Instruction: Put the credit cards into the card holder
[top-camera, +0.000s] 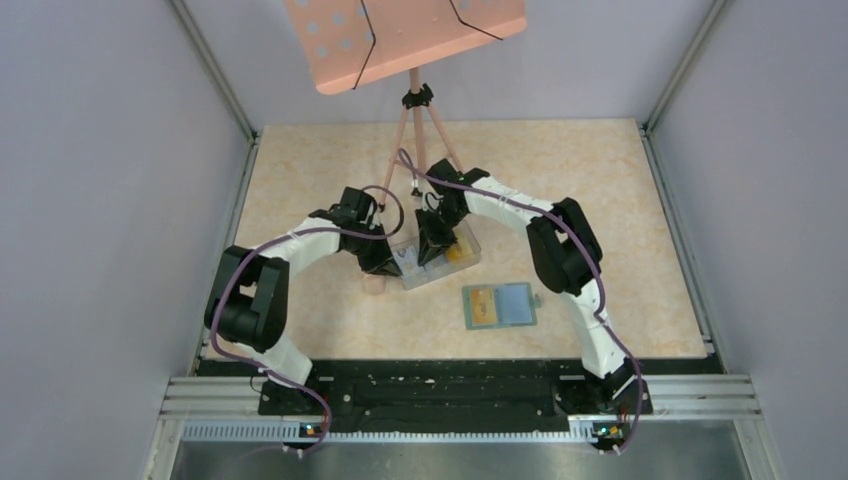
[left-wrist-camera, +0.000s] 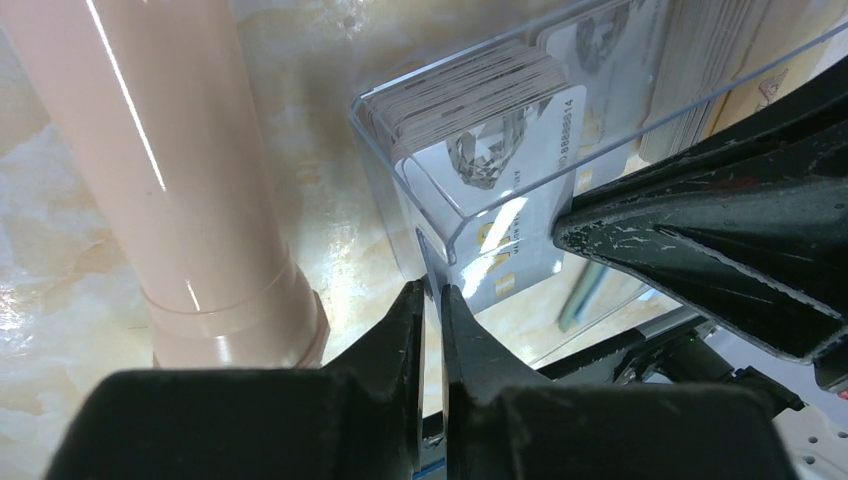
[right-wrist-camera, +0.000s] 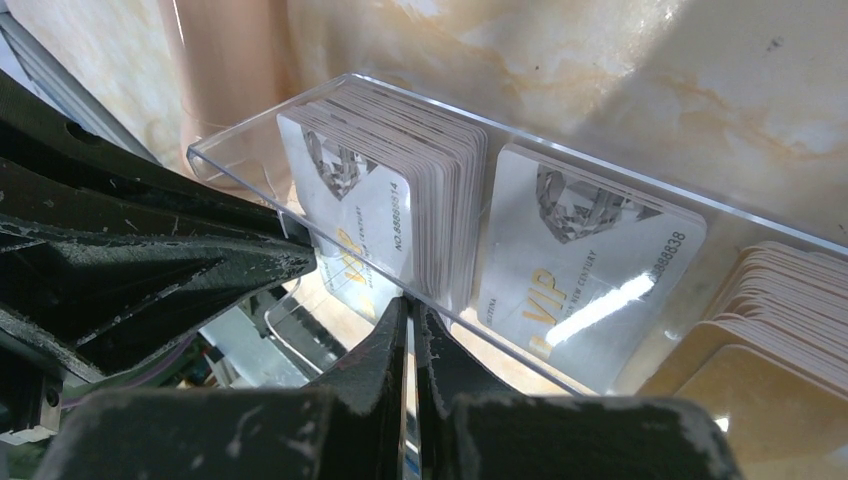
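Observation:
A clear acrylic card holder (top-camera: 420, 281) sits mid-table, with stacks of silver VIP cards (left-wrist-camera: 481, 155) (right-wrist-camera: 350, 200) and gold cards (right-wrist-camera: 760, 390) in separate sections. My left gripper is shut on the holder's left end, at the wall by the silver cards. My right gripper is shut at the holder's long side, just below the left silver stack, with no card visible between its fingers. Further right in the right wrist view lies another silver stack (right-wrist-camera: 580, 270).
A pink easel (top-camera: 416, 130) stands behind the holder, one leg (left-wrist-camera: 190, 200) close beside its left end. A teal tray (top-camera: 499, 321) with gold and blue panels lies at front right. The table's front and right areas are mostly clear.

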